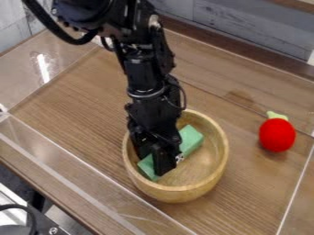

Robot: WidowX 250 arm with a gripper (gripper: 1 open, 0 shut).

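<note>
My black gripper (160, 156) reaches down into a pale wooden bowl (196, 184) near the front centre. Its fingertips are low inside the bowl at a green block (190, 138), which lies slanted there and is partly hidden behind the gripper. The fingers look closed on the block, though the dark arm hides much of the contact.
A red tomato-like object (277, 135) with a light green top lies to the right of the bowl. The wooden table (68, 110) is clear to the left and behind, with a white wall at the back.
</note>
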